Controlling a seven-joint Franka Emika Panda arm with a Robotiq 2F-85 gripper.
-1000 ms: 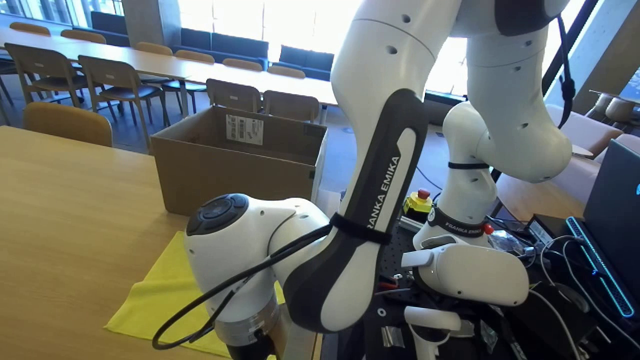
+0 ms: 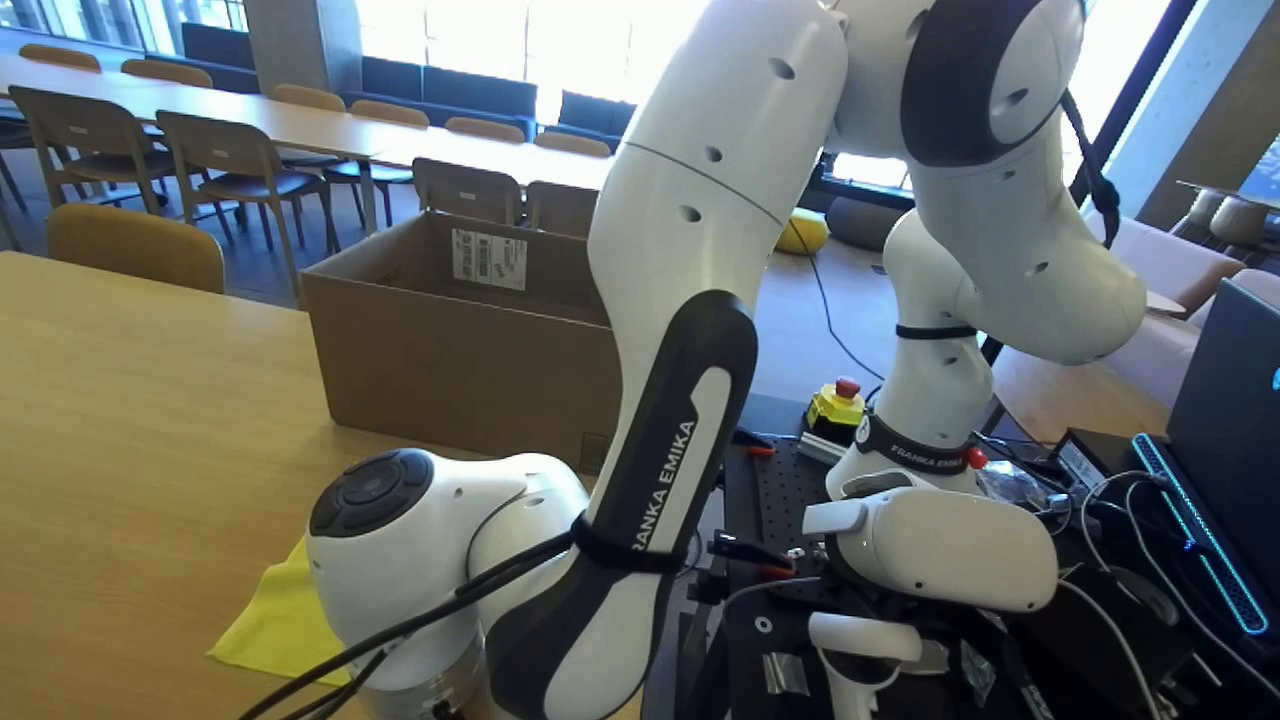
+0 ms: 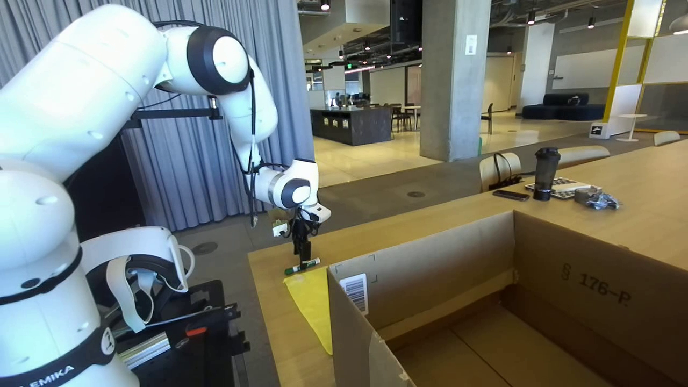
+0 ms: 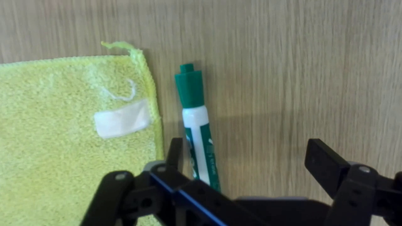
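Observation:
A green and white marker [image 4: 195, 116] lies on the wooden table, just beside the right edge of a yellow cloth [image 4: 56, 113] with a white tag. My gripper is open above it in the wrist view. The marker's lower part lies between the fingers, close to the left finger [image 4: 175, 155] and well away from the right finger [image 4: 324, 164]; its lower end is hidden by the gripper. In exterior view 2 the gripper [image 3: 301, 261] points down at the marker [image 3: 301, 266]; whether they touch cannot be told.
A large open cardboard box [image 3: 413, 277] stands on the table near the cloth and looks empty where its inside shows. A tumbler [image 3: 546, 173] and a phone [image 3: 510, 194] sit farther along. Bare table [image 2: 132, 480] lies left of the box.
In exterior view 1 the arm has moved left and its hand lower. The hand's body now hides more of the yellow cloth, and the upper arm covers the box's right end.

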